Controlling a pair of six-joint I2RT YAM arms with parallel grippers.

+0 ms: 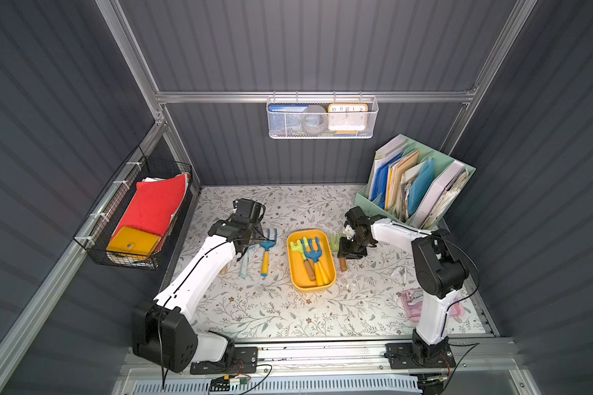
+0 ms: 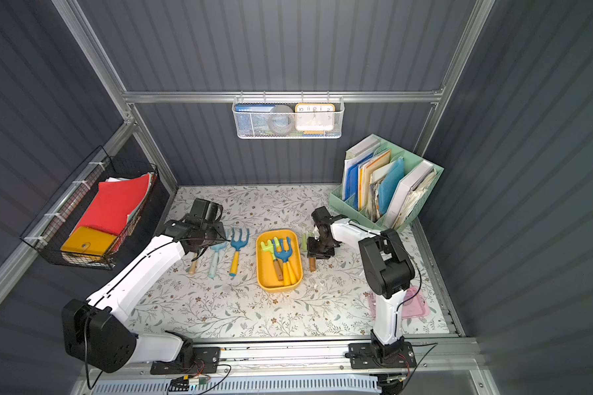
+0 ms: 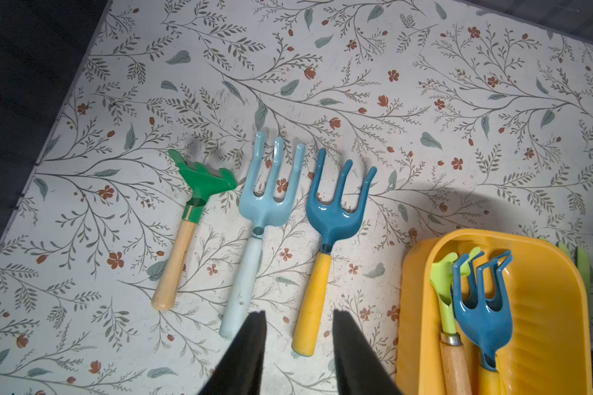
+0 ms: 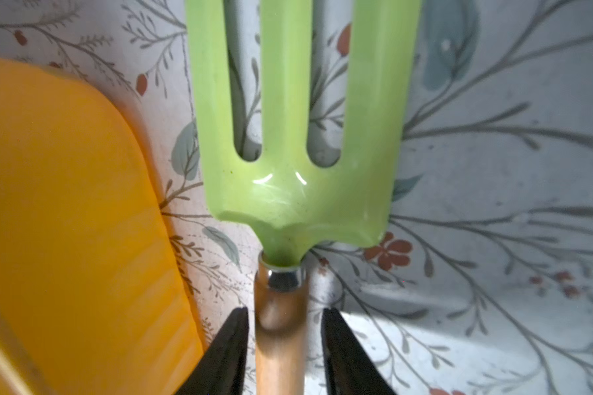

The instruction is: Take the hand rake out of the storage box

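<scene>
A yellow storage box (image 1: 296, 283) holds several hand tools, among them a blue rake (image 3: 481, 316) and a green one (image 3: 446, 302). Just right of it lies a light-green hand rake (image 4: 296, 191) with a wooden handle (image 4: 280, 355); my right gripper is low over it, open, a finger on each side of the handle. My left gripper hangs open above the table, left of the box. Beneath it lie a dark-blue rake (image 3: 332, 220), a pale-blue rake (image 3: 267, 207) and a small green rake (image 3: 201, 181).
A mint file organizer (image 1: 454, 164) full of folders stands at the back right. A black wire basket (image 1: 118, 260) hangs on the left wall, a white one (image 1: 276, 131) on the back wall. A pink item (image 2: 415, 306) lies at front right. The front middle of the table is clear.
</scene>
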